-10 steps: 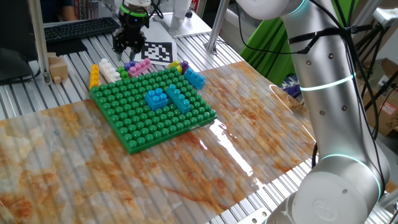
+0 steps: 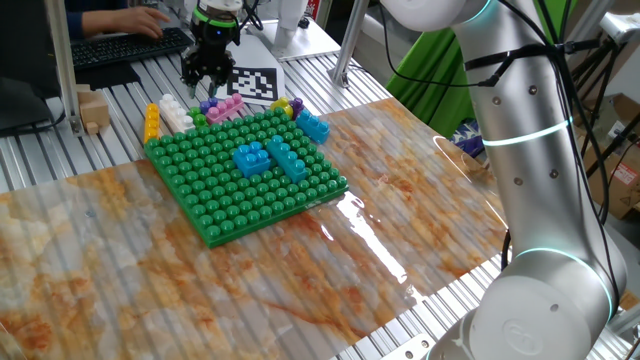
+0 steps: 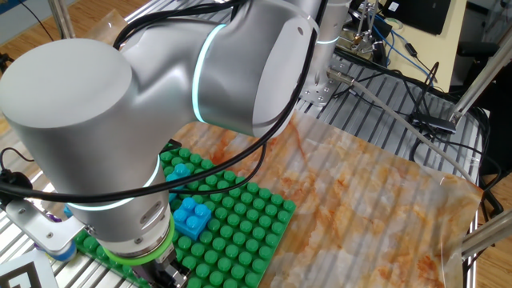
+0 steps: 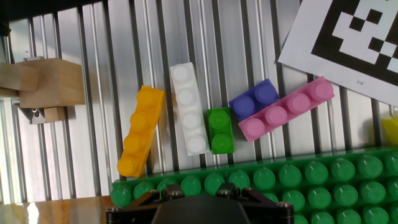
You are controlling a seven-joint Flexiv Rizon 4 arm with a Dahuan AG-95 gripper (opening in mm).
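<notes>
My gripper (image 2: 206, 88) hangs above the slatted table behind the green baseplate (image 2: 195, 200), its fingertips apart and nothing visible between them. Along the bottom of the wrist view the gripper shows over the baseplate's edge. Beyond that edge lie a yellow brick (image 4: 141, 132), a white brick (image 4: 188, 109), a small green brick (image 4: 221, 130), a purple brick (image 4: 254, 99) and a long pink brick (image 4: 287, 109), the last two side by side. On the baseplate sit a blue square brick (image 2: 252, 158) and a long blue brick (image 2: 288, 160).
By the baseplate's far right corner lie another blue brick (image 2: 313, 125) and a yellow piece (image 2: 284, 106). Wooden blocks (image 4: 53, 84) stand left of the bricks. A marker sheet (image 2: 253, 86) lies behind them. The marbled sheet (image 2: 90, 270) in front is clear.
The arm, gripper and bricks have not visibly moved. At the back, a person's hand has come over the keyboard.
</notes>
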